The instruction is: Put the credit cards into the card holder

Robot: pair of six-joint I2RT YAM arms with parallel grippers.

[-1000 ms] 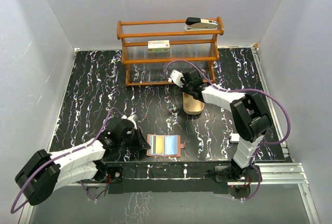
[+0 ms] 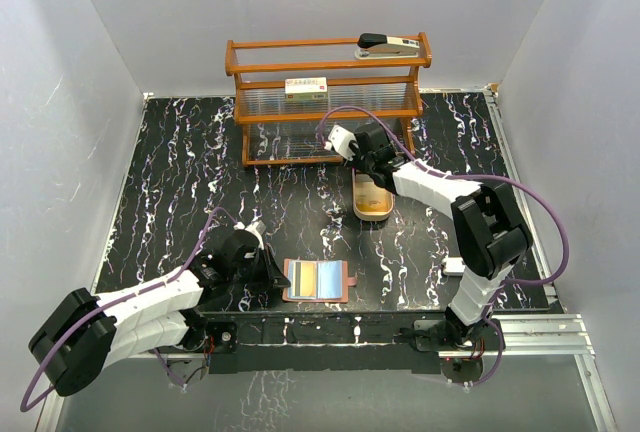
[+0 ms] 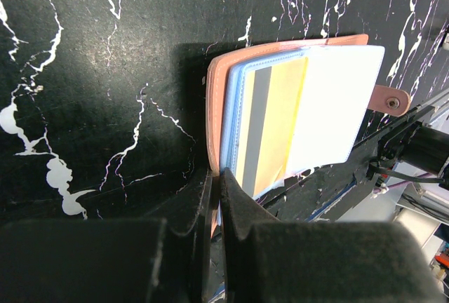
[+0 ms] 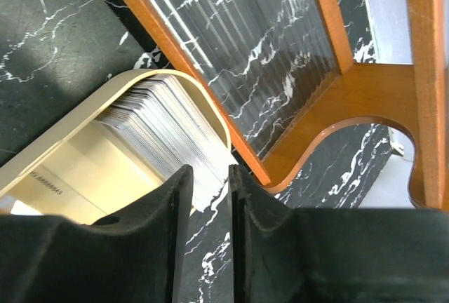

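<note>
The card holder (image 3: 316, 106), a tan folder with blue-edged sleeves and a yellow card, lies open at the bottom centre of the top view. My left gripper is shut on its left edge. In the right wrist view a cream box (image 4: 56, 142) holds a stack of cards (image 4: 154, 120) below the rack. My right gripper is over the box at the cards' near end, fingers a little apart; whether a card is between them I cannot tell.
The wooden rack (image 2: 330, 67) at the back carries a stapler (image 2: 390, 47) and a small box (image 2: 305, 88). A small white object (image 2: 452, 266) lies at the right. The middle and left of the table are clear.
My right arm has shifted slightly to the right over the cream box. The left arm and the card holder have not moved.
</note>
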